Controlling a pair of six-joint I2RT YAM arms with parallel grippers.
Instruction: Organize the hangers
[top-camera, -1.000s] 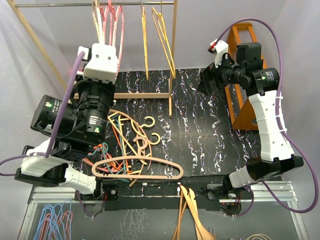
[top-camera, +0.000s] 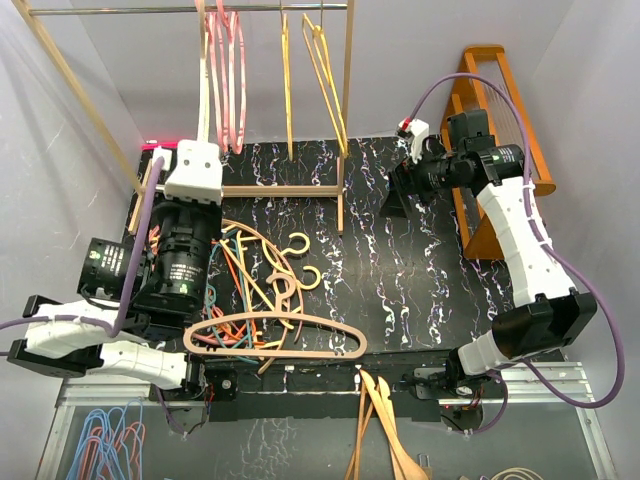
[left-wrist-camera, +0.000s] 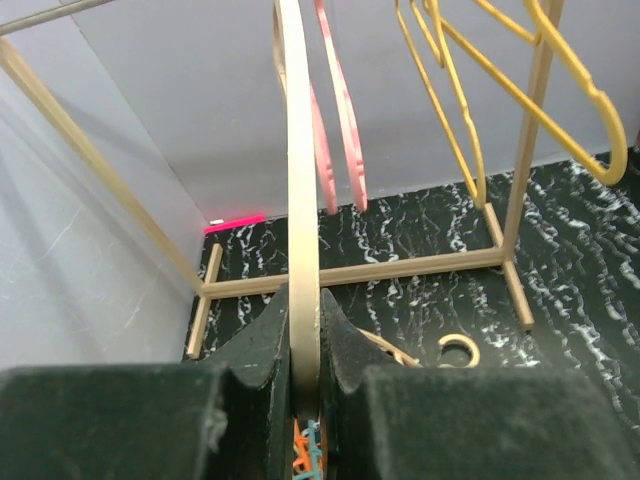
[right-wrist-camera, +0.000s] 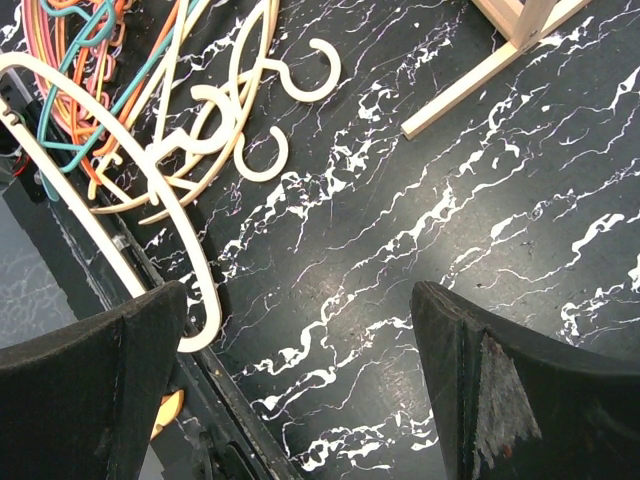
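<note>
My left gripper is shut on a pale hanger (left-wrist-camera: 301, 140) hanging from the rail (top-camera: 160, 10), beside pink hangers (left-wrist-camera: 347, 130) and left of yellow hangers (left-wrist-camera: 596, 100). My right gripper (top-camera: 398, 188) stands open over bare dark floor at right, nothing between its fingers. A tangled pile of colored hangers (right-wrist-camera: 160, 90) lies below the rack, with a large tan hanger (top-camera: 340, 340) at its front.
The rack's foot (right-wrist-camera: 460, 90) rests on the marble floor. An orange wooden stand (top-camera: 480, 240) is behind the right arm. The floor between pile and stand is clear. Wooden hangers (top-camera: 390, 430) lie beyond the front edge.
My right gripper has shifted slightly left and down.
</note>
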